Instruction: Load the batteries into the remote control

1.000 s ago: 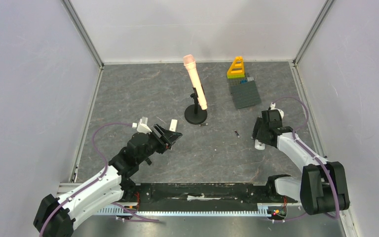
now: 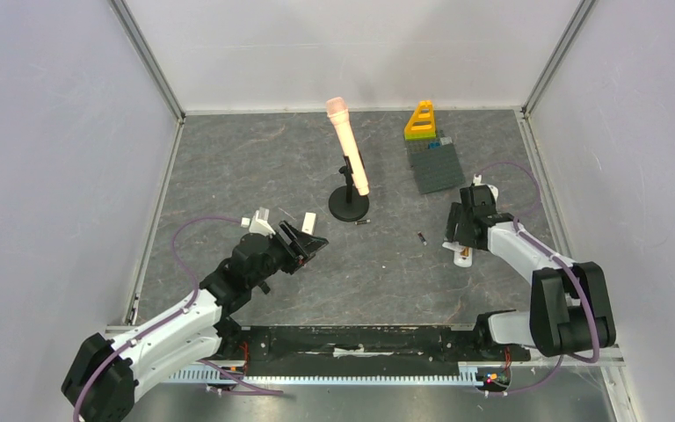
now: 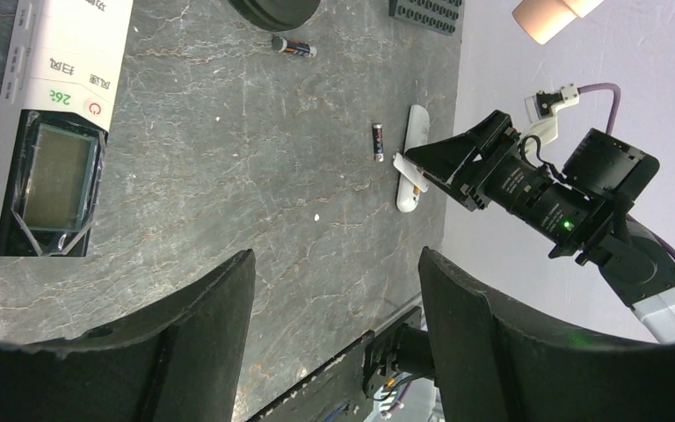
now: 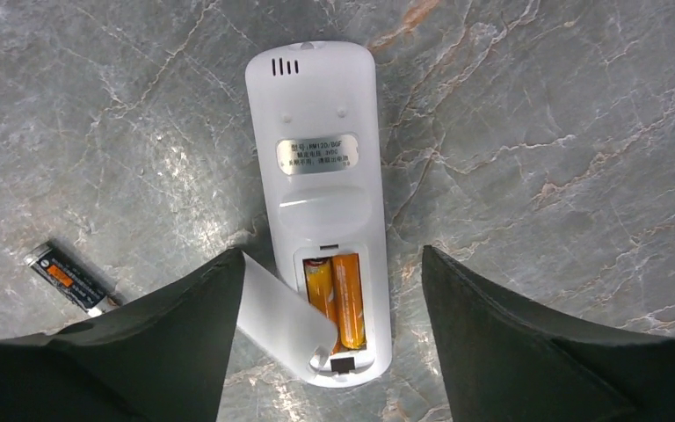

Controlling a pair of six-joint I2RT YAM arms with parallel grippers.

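Observation:
A white remote control (image 4: 321, 123) lies back up beneath my right gripper (image 2: 453, 233), two orange batteries (image 4: 348, 299) in its open compartment. The white battery cover (image 4: 286, 318) is at the compartment's left side, tilted, against the right gripper's left finger; whether it is gripped I cannot tell. That gripper's fingers stand apart. A loose dark battery (image 4: 70, 278) lies left of the remote; another battery (image 3: 293, 47) lies near the stand's base. My left gripper is open and empty, above the table near a white boxed device (image 3: 53, 132).
A microphone (image 2: 348, 145) on a black stand (image 2: 348, 204) stands at the back centre. A dark panel (image 2: 438, 169) and a yellow triangular object (image 2: 420, 114) lie at back right. The table's middle is largely clear.
My right gripper has shifted slightly toward the back in the top view, uncovering more of the remote's lower end and the cover. The left arm is almost still.

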